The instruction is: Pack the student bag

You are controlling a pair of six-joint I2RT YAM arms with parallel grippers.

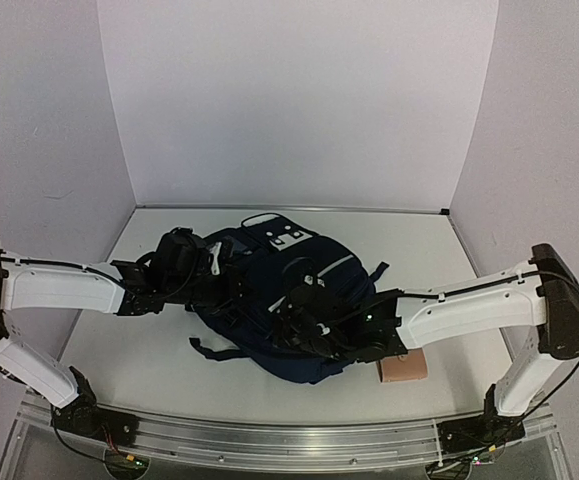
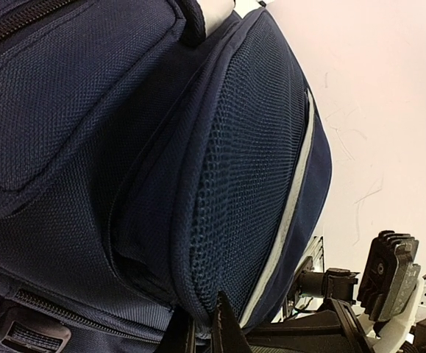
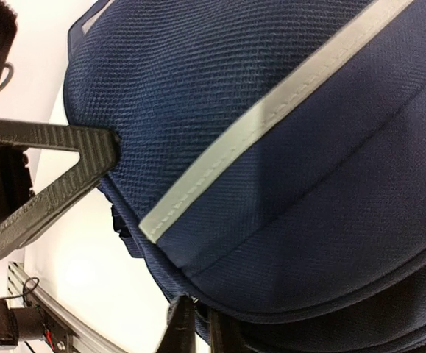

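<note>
A dark blue backpack (image 1: 269, 262) with pale reflective strips lies on the table, partly covered by both arms. My left gripper is at its left part, its narrow fingers (image 2: 228, 323) close together with the fabric edge of a mesh panel (image 2: 227, 176) running down between them. My right gripper is at the bag's front part, below the end of a reflective strip (image 3: 249, 129). Its fingers (image 3: 183, 323) are close together at the piped edge of a dark opening. Whether they pinch anything there is hard to see.
A small pinkish-brown flat item (image 1: 403, 366) lies right of the bag, partly under the right arm. A loose black strap (image 1: 217, 351) sticks out at the bag's left. Bare table (image 1: 419, 240) shows on the right and at the front left.
</note>
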